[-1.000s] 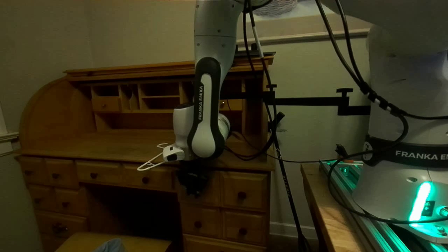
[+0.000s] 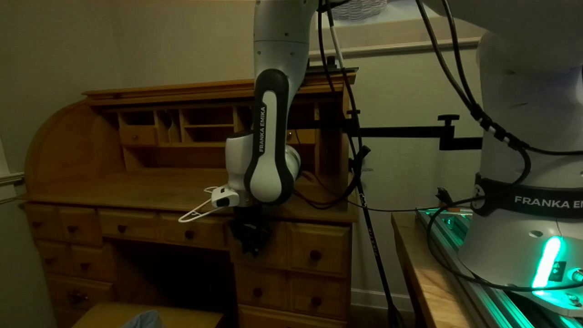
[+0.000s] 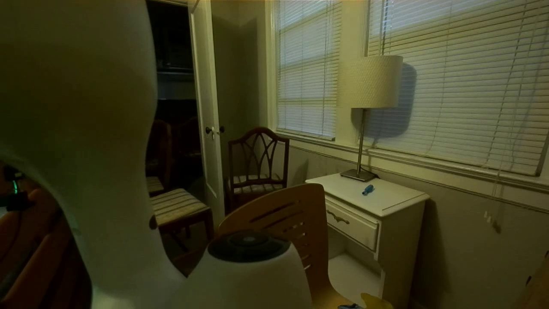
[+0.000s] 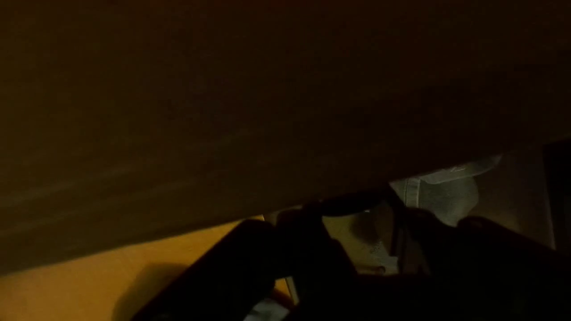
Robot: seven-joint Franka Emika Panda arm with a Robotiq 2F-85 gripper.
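Observation:
Beneath the arm's white wrist, my black gripper [image 2: 251, 248] points down in front of the wooden roll-top desk's right-hand drawers [image 2: 289, 238]. It covers the spot where the upper drawer's left knob would show. In the wrist view, the close wooden front [image 4: 214, 123] fills the upper part, very dark. Below it the black fingers [image 4: 305, 246] reach up to that wood, with a dark rounded shape [image 4: 353, 205] between their tips that looks like the drawer knob. My gripper appears shut on it, though its outline is hard to separate from the fingers.
Other drawer knobs [image 2: 315, 255] stick out nearby. A yellowish seat [image 2: 180, 317] with a grey-blue cloth [image 2: 145, 319] stands low in front. Black cables hang beside the arm. A lamp [image 3: 371, 82] and a small blue object [image 3: 368, 190] sit on a white side table [image 3: 393, 198].
The forearm has risen slightly and the wrist has shifted a very little. My gripper stays at nearly the same place before the drawers, and no drawer has visibly moved.

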